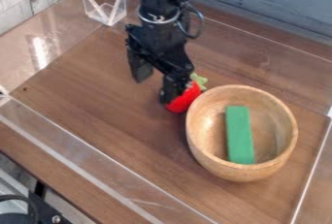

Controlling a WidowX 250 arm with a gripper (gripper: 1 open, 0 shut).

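Note:
My black gripper (173, 80) reaches down from the top of the view with its fingers open beside a red strawberry (187, 100), which is partly hidden behind the right finger. Just to the right of the strawberry is a wooden bowl (277, 160) with a green block (239, 134) lying inside.
A clear plastic holder (104, 7) stands at the back left of the wooden table (104, 121). A pale blue wooden wall runs along the back. The left and front middle of the table are clear.

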